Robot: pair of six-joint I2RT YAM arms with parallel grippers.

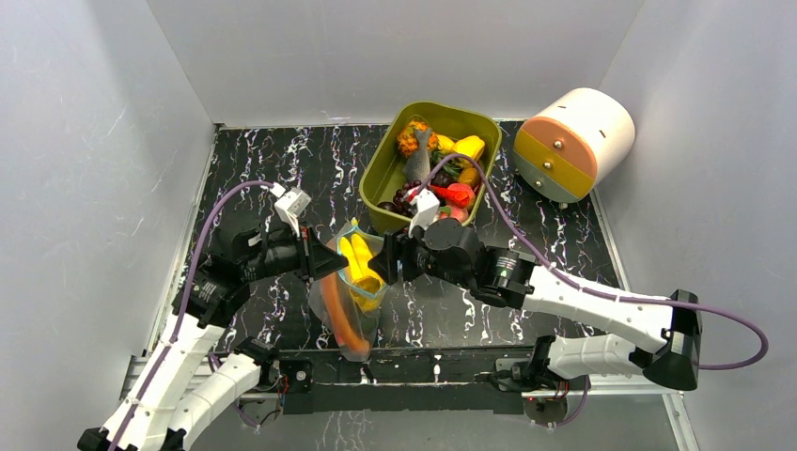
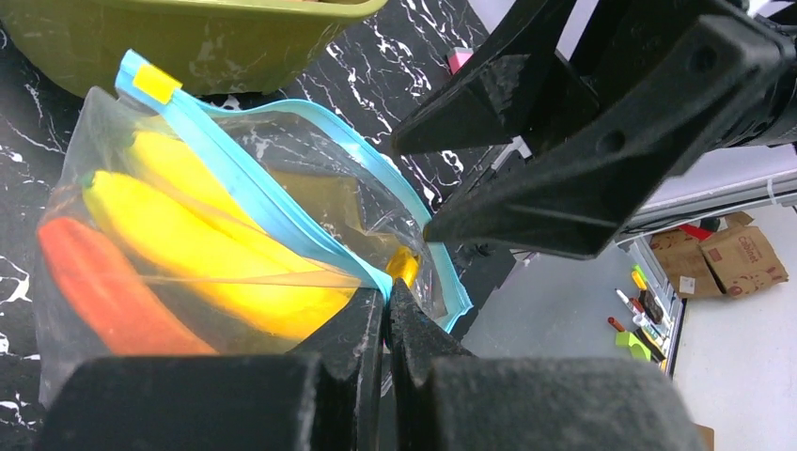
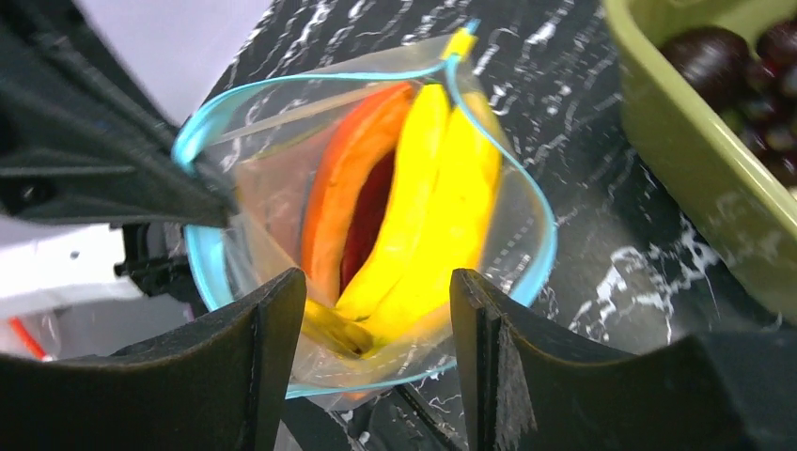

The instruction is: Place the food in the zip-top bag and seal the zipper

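Note:
The clear zip top bag (image 2: 70, 282) has a light-blue zip rim and a yellow slider (image 2: 155, 84). Two yellow bananas (image 2: 202, 240) and a long orange-red food piece (image 2: 103, 287) lie inside. My left gripper is shut on the bag's rim. Across the mouth, my right gripper stands open at the opposite rim, its fingers (image 3: 282, 315) apart and not clamped on it. Between the two grippers the mouth gapes, as the right wrist view shows. A smaller yellow piece (image 3: 334, 329) sits near the opening.
Behind the bag stands a green bin (image 1: 376, 178) with fruit, vegetables and a toy fish. A round-bodied drawer box (image 1: 587, 141) occupies the back right. The black marbled tabletop (image 1: 273, 160) is bare at the back left.

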